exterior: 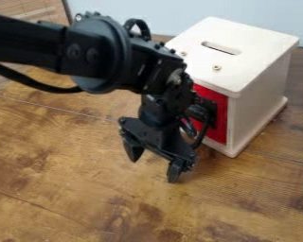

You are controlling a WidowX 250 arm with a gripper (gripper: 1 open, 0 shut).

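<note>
My black gripper [154, 159] points down just above the wooden floor, in front and to the left of a pale wooden box [253, 95]. Its fingers are spread apart, with nothing visible between them. The box has a slot in its top and a red panel [207, 97] on the side facing the arm, which the wrist and a cable partly hide.
Bare wooden surface [79, 189] fills the front and left. A white wall [230, 11] runs behind the box, and a pale edge borders the far right.
</note>
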